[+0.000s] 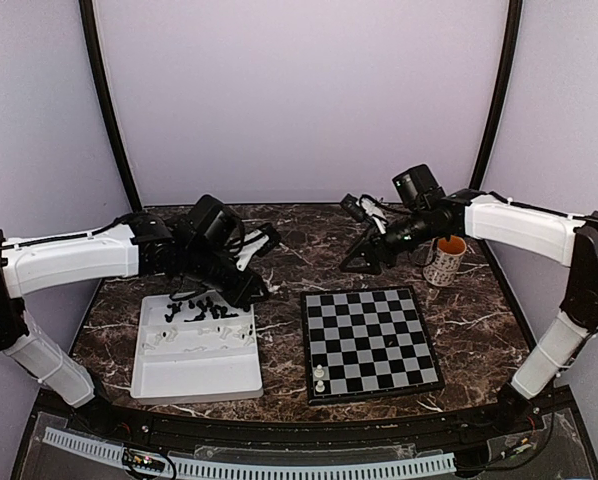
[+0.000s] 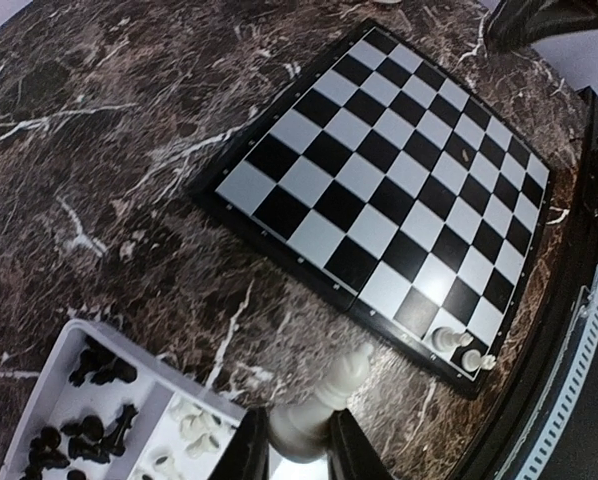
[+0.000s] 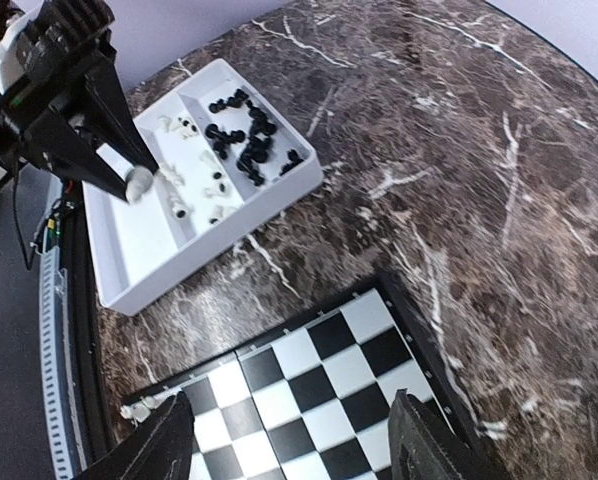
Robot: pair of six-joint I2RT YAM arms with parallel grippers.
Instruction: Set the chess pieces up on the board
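Observation:
My left gripper [image 1: 261, 290] is shut on a white chess piece [image 2: 316, 415], raised above the table between the tray and the board. The chessboard [image 1: 369, 330] lies right of centre; two white pieces [image 2: 449, 338] stand at its near-left corner. The white tray [image 1: 194, 378] holds black and white pieces in compartments. My right gripper is above the far part of the board, fingers apart with nothing between them.
An orange-lined patterned cup [image 1: 444, 262] stands at the back right. The marble table [image 1: 309, 240] is clear behind the board. Walls bound both sides.

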